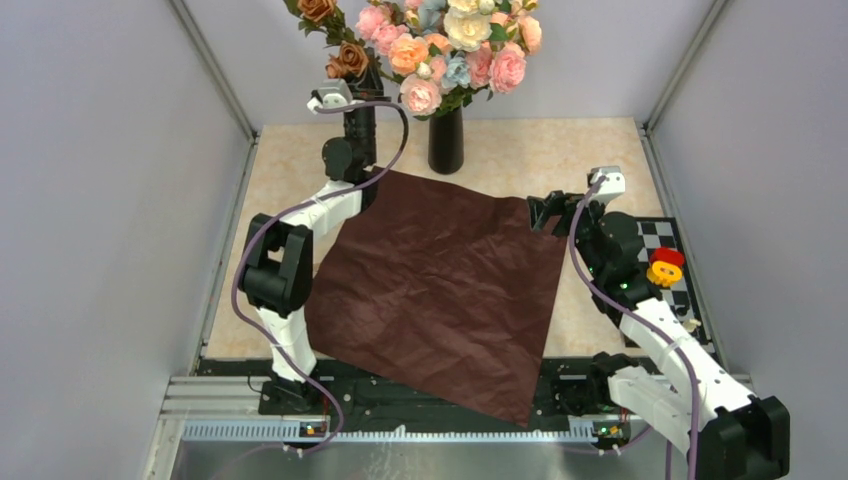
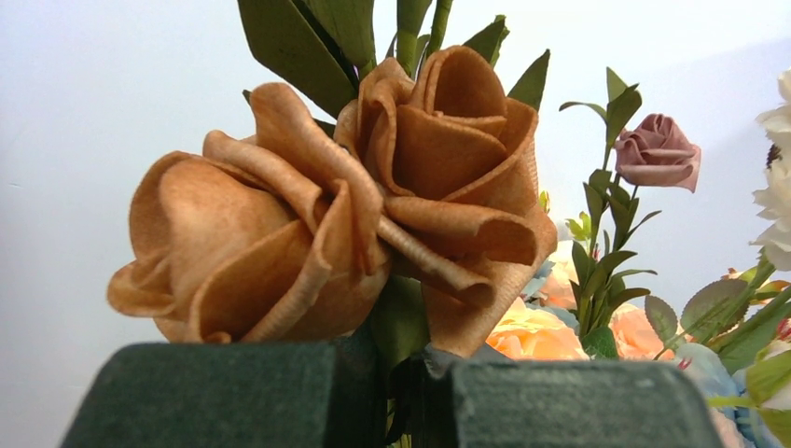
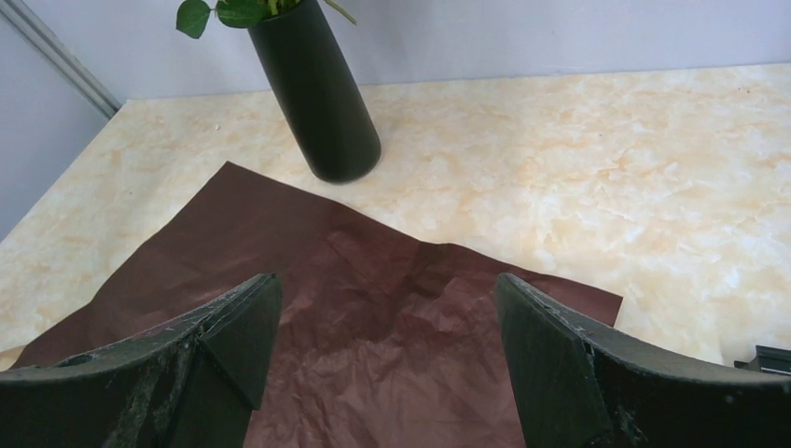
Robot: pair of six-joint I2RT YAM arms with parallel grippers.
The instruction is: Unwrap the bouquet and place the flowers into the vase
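Observation:
Brown-orange roses [image 2: 270, 233] on a leafy stem fill the left wrist view, just beyond my left gripper, which is shut on their stem. From above, these roses [image 1: 348, 60] stand left of the bouquet, and the stem's lower end is hidden behind the arm. The tall black vase [image 1: 446, 142] stands upright at the back of the table, holding a bouquet of pink, peach, cream and blue flowers [image 1: 470, 30]. My right gripper is open over the brown cloth's right side, with nothing between its fingers.
The brown cloth [image 1: 440, 280] covers the table's middle and is bare. At the right edge lies a checkered board [image 1: 655, 235] with red [image 1: 667, 257] and yellow [image 1: 664, 273] pieces, next to the right arm. Bare tabletop [image 1: 520, 150] shows right of the vase.

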